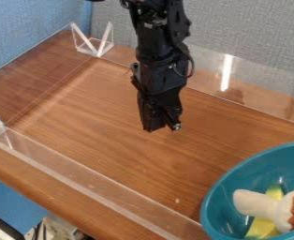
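My black gripper (160,120) hangs over the middle of the wooden table (99,141), pointing down, with its fingers close together and nothing visible between them. At the lower right a teal bowl (217,197) holds a pale plush toy (262,206) with a brown end, and a yellow item (259,227) lies partly under it.
A clear plastic barrier (99,183) runs along the near edge, with white frame brackets at the left and at the back left (92,42). Another clear strip lines the back by the grey wall. The table's middle and left are bare.
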